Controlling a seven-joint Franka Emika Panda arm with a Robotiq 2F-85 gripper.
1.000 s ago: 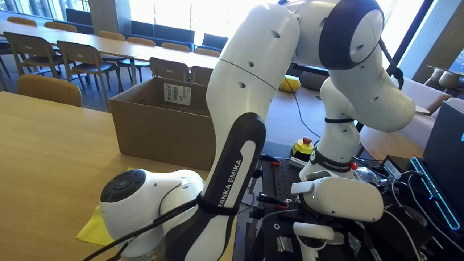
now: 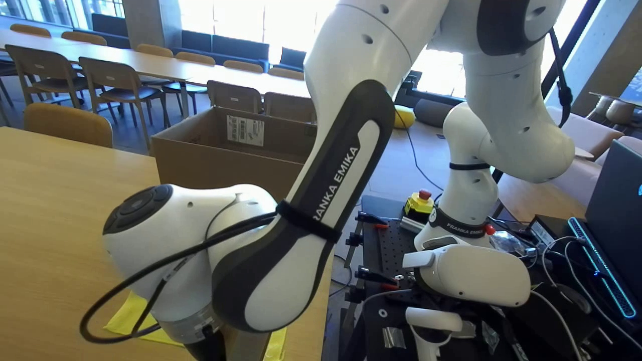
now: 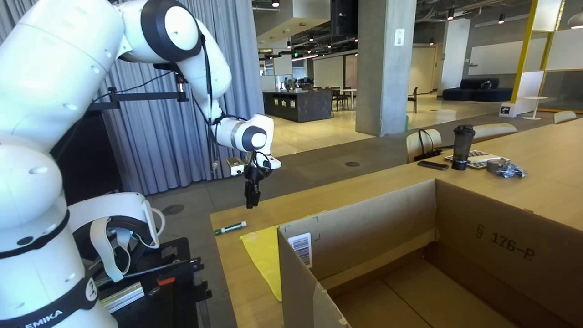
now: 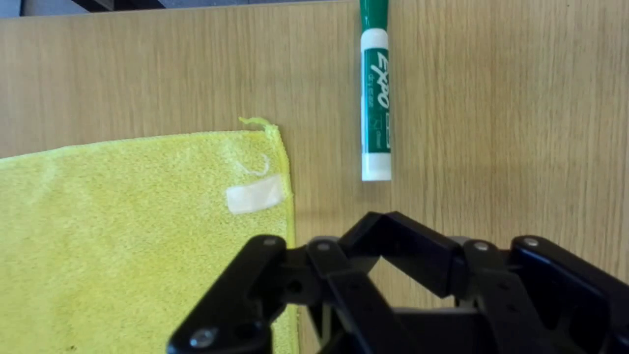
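A green and white Expo marker [image 4: 376, 100] lies flat on the wooden table, close to the table edge. In the wrist view my gripper is shut, its black fingertips together just short of the marker's white end. No object shows between them. From exterior view 2 the gripper [image 3: 252, 202] hangs above the table corner, pointing down and apart from the marker [image 3: 230, 228]. A yellow cloth [image 4: 135, 236] with a white tag is spread beside the marker. Exterior view 1 has the fingertips cut off at its lower edge.
A large open cardboard box [image 3: 350, 232] stands on the table beyond the cloth, its visible floor bare. Farther along are a dark bottle [image 3: 462, 145] and a phone [image 3: 432, 164]. Bare table surrounds the marker.
My gripper had the Expo marker between its fingers, but the marker slipped out. The arm's hand has risen and shifted somewhat left in exterior view 1. More of the wrist now shows there, and the arm covers more of the box. The cloth looks unmoved.
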